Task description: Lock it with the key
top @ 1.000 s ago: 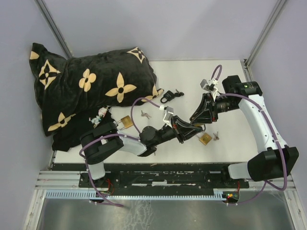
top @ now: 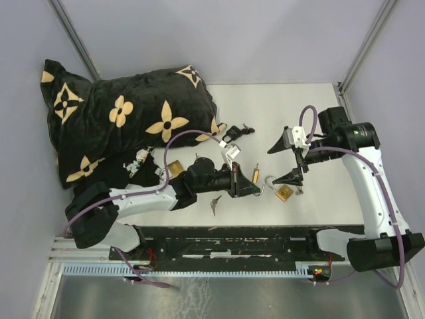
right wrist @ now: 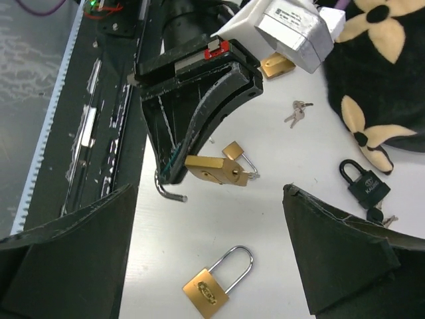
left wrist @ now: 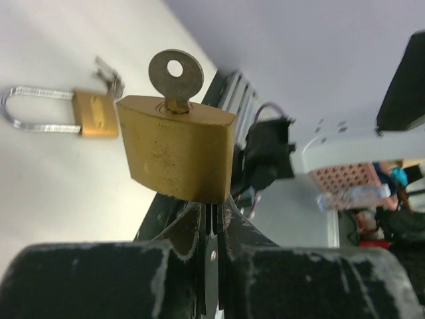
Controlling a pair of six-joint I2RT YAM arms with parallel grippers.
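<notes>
My left gripper is shut on a brass padlock (left wrist: 176, 149), held above the table. A key (left wrist: 175, 74) stands in the face of its body, its round head outward. From the right side the same padlock (right wrist: 212, 170) lies across the left fingertips, and a curved silver shackle end (right wrist: 174, 196) sticks out beyond them. How the shackle sits in the body is hidden by the fingers. Apart from it, to the right, my right gripper (top: 273, 166) stands open with nothing between its fingers; its black fingers (right wrist: 358, 256) frame the right wrist view.
On the table lie another brass padlock (top: 284, 193) with keys (top: 299, 190) beside it, a black padlock (top: 232, 133), a further brass one (top: 175, 169) and loose keys (top: 215, 204). A dark flowered cushion (top: 133, 119) fills the back left. The back right of the table is clear.
My right gripper was close against the left one at the padlock; it has drawn away to the right and its fingers have opened wide. The left gripper has shifted left, keeping the padlock.
</notes>
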